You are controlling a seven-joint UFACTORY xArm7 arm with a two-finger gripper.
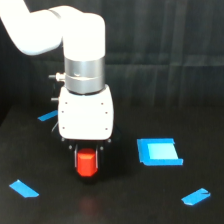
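Observation:
A small red block (87,162) shows at the lower end of the white arm, left of the middle of the view. My gripper (87,155) points down with its dark fingers on either side of the block, and it looks shut on it. A dark gap lies beneath the block, so it seems to be off the table, though its height is hard to judge. The dark fingertips are partly lost against the black background.
On the black table (130,200), a pale square (162,151) edged with blue tape (142,150) lies to the right. Blue tape strips mark the front left (23,188), the front right (196,197) and the back left (48,116). The table between them is bare.

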